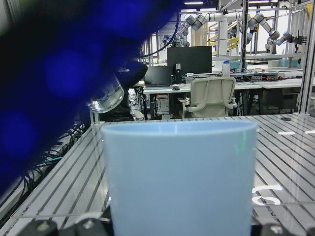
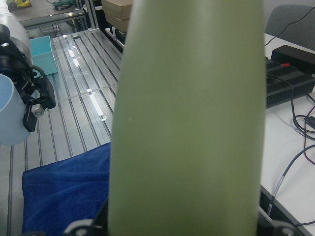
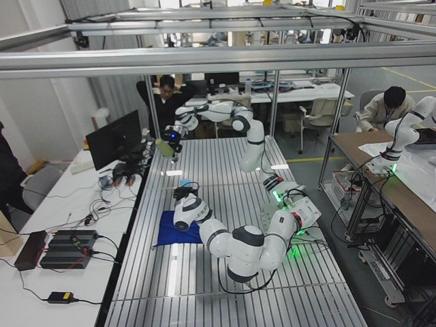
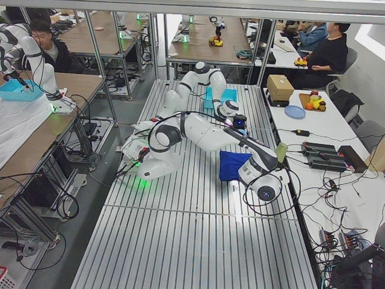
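A light blue cup (image 1: 179,172) fills the lower middle of the left wrist view, with my left gripper (image 3: 185,191) shut on it. A tall pale-green object (image 2: 187,118), like a bottle, fills the middle of the right wrist view, with my right gripper (image 3: 167,148) shut on it, held high at the far left of the table. A blue cloth (image 4: 231,165) lies flat on the slatted metal table (image 4: 192,247). In the right wrist view, the cup and left gripper appear at left, above the table beside the cloth.
A turquoise bin (image 2: 43,54) sits on the table, partly behind an arm. A white side desk (image 3: 75,286) with monitor (image 3: 112,139), black boxes and cables runs along one edge. Metal frame posts surround the table. Much of the table is bare.
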